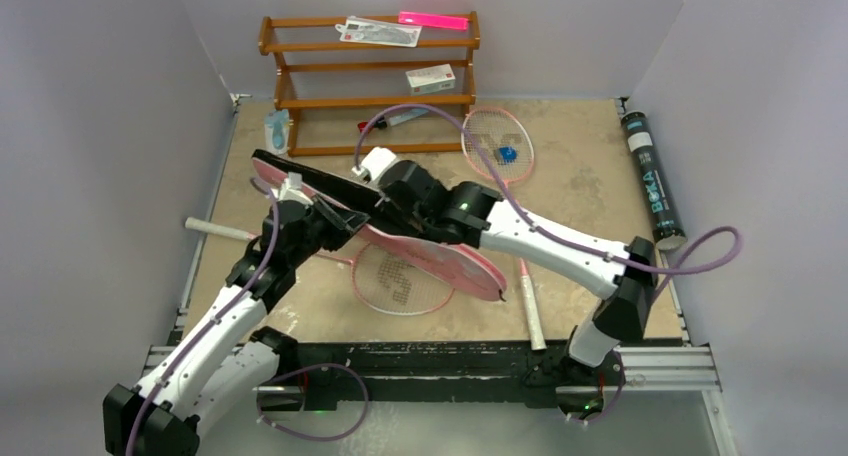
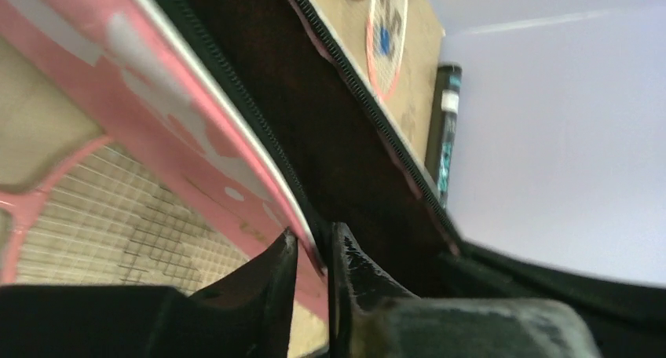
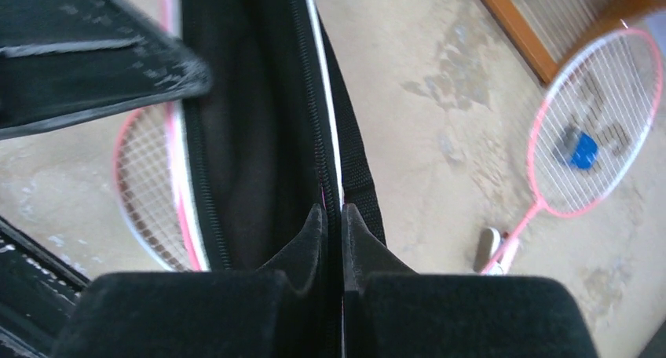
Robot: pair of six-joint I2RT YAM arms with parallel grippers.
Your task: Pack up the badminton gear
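Observation:
A long pink racket bag (image 1: 450, 266) with black lining lies open at a slant, held above the table centre. My left gripper is on the pink-and-white zipper edge of the bag. My right gripper is shut on the other zipper edge, in the black lining. Under the bag a pink racket (image 1: 400, 291) lies flat; another racket (image 1: 498, 136) lies at the back right with a small blue item (image 1: 507, 154) on its strings. A black shuttlecock tube (image 1: 648, 176) lies along the right side.
A wooden rack (image 1: 330, 102) at the back holds a white box (image 1: 430, 77) and packaged items. A racket handle (image 1: 530, 306) lies near the front edge. The front right of the table is largely clear.

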